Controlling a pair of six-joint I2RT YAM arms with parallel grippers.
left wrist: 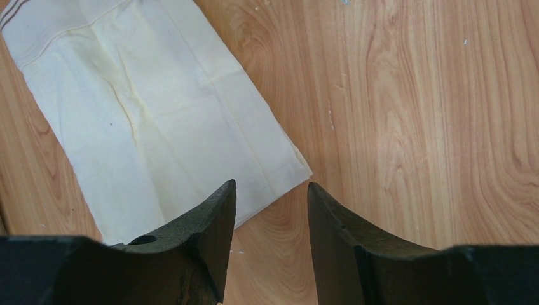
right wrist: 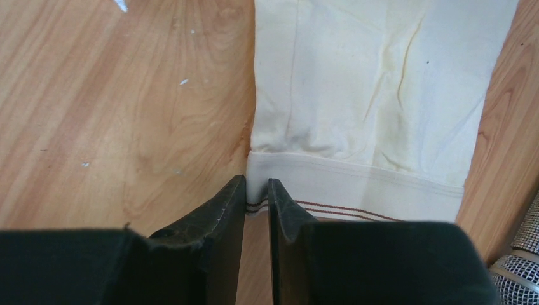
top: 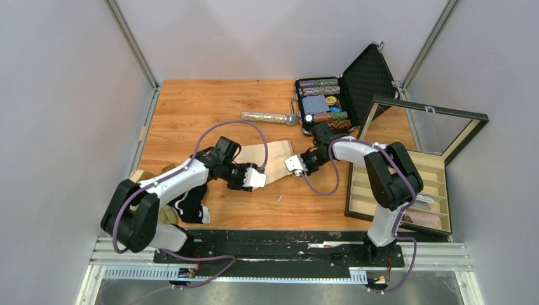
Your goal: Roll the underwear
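The white underwear [top: 273,159] lies flat and folded on the wooden table, with creases along it. In the left wrist view its corner [left wrist: 279,166] is just beyond my open left gripper. In the right wrist view the striped waistband [right wrist: 356,190] runs across the near end. My right gripper has its fingertips at the waistband's corner, only a little apart, with that corner between or just under them; whether it is pinched I cannot tell.
An open case [top: 324,105] and a cylinder [top: 264,117] sit behind, a lidded compartment box [top: 432,197] at the right, dark clothing [top: 191,206] at the left. Bare table lies in front of the underwear.
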